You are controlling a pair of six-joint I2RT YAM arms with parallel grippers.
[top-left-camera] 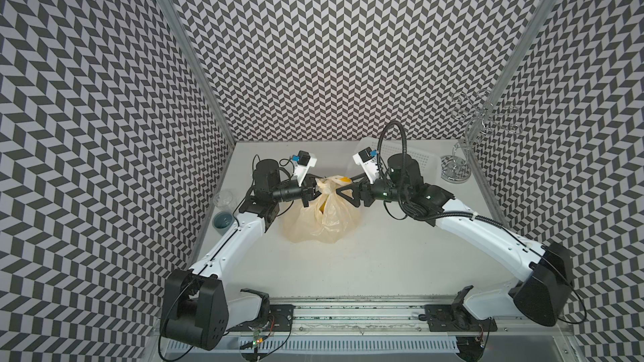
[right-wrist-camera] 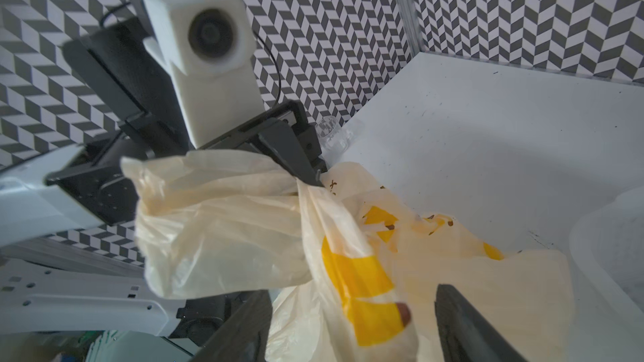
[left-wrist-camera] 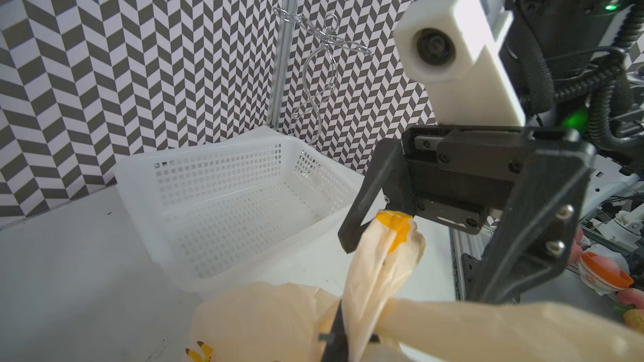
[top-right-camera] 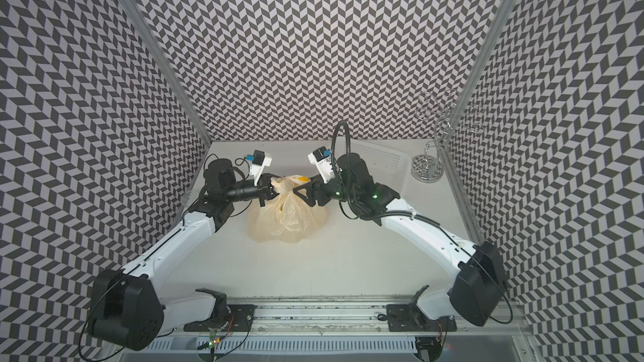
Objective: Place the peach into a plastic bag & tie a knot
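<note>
The cream plastic bag (top-left-camera: 322,224) with yellow-orange print stands on the table, its top gathered between the two arms. My left gripper (top-left-camera: 315,191) is shut on the bag's neck; in the right wrist view, folds of bag (right-wrist-camera: 221,221) stick out around its fingers (right-wrist-camera: 291,151). From the right, my right gripper (top-left-camera: 343,194) faces the neck, open. Its fingers (right-wrist-camera: 241,328) stand apart on either side of a printed twist of plastic (right-wrist-camera: 362,288), which hangs loose between them. No peach can be made out inside the bag, and no finished knot shows.
An empty white basket (left-wrist-camera: 234,207) sits behind the bag toward the right. At the back right stands a metal rack (top-left-camera: 456,167). A blue cup (top-left-camera: 223,221) and a clear glass (top-left-camera: 224,197) are on the left. The front table is clear.
</note>
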